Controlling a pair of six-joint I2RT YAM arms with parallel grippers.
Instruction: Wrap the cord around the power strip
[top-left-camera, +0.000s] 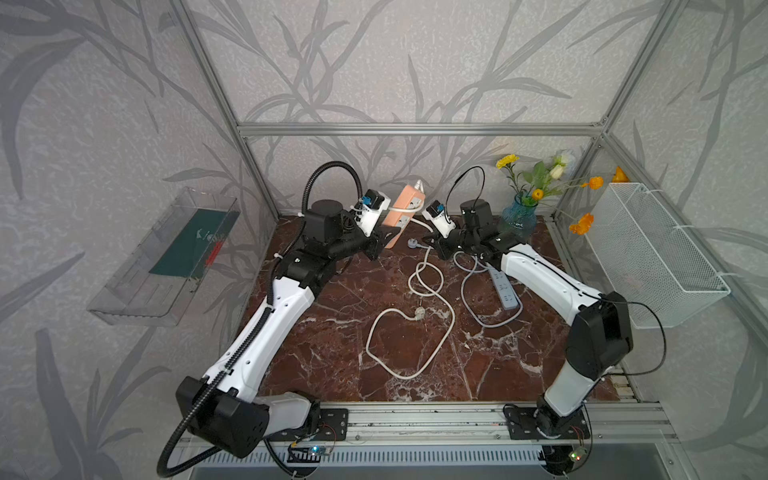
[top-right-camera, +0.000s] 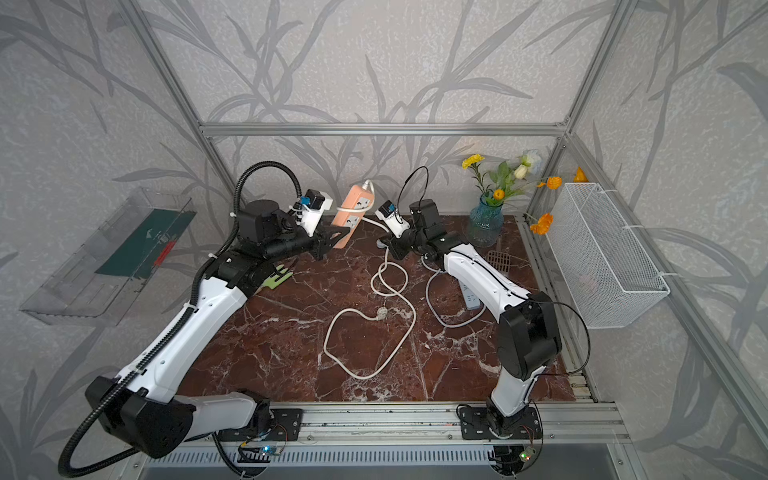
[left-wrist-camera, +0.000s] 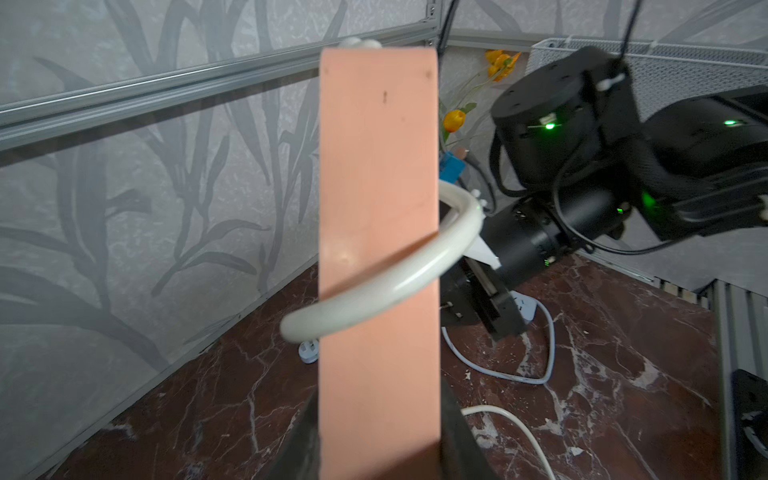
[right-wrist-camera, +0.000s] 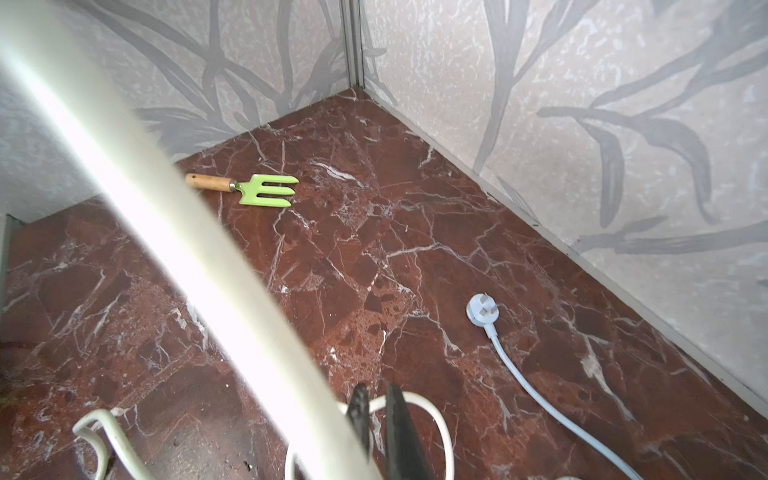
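My left gripper (top-left-camera: 376, 240) holds the peach power strip (top-right-camera: 356, 204) up in the air, shut on it. In the left wrist view the white cord (left-wrist-camera: 384, 288) loops across the strip (left-wrist-camera: 378, 144). My right gripper (top-left-camera: 436, 244) is lower, just right of the strip; in the right wrist view its dark fingertips are close together, with the cord (right-wrist-camera: 200, 272) crossing in front, and I see nothing clearly between them. The rest of the white cord (top-left-camera: 444, 344) lies in loose loops on the marble table, ending in a plug (top-right-camera: 381, 313).
A grey power strip (top-left-camera: 502, 289) with its cord lies on the right. A flower vase (top-right-camera: 485, 220) stands at the back right, and a green hand fork (right-wrist-camera: 264, 190) lies at the left. Baskets hang on both sides. The front left of the table is clear.
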